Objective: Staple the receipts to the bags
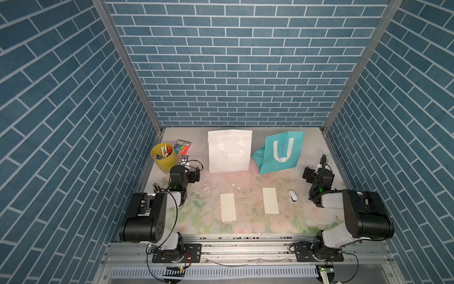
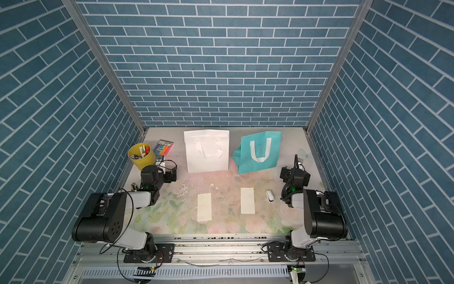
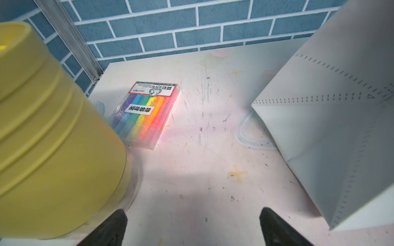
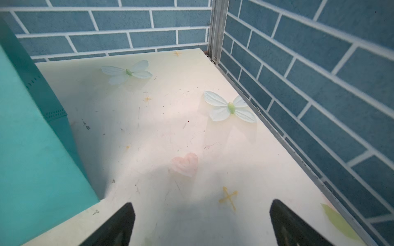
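Observation:
A white paper bag [image 1: 229, 161] stands at the back centre, with a teal bag [image 1: 274, 163] to its right. Two pale receipts lie in front, the left receipt [image 1: 228, 206] and the right receipt [image 1: 270, 200]. A small white stapler [image 1: 292, 195] lies right of them. My left gripper is open and empty, beside the yellow cup and left of the white bag. My right gripper is open and empty, right of the teal bag.
A yellow cup [image 3: 61, 164] of pens and a pack of coloured markers [image 3: 143, 114] are at the left rear. Walls enclose the table [image 4: 164, 123] at back and sides. The front middle around the receipts is mostly clear, with some scraps near the left receipt.

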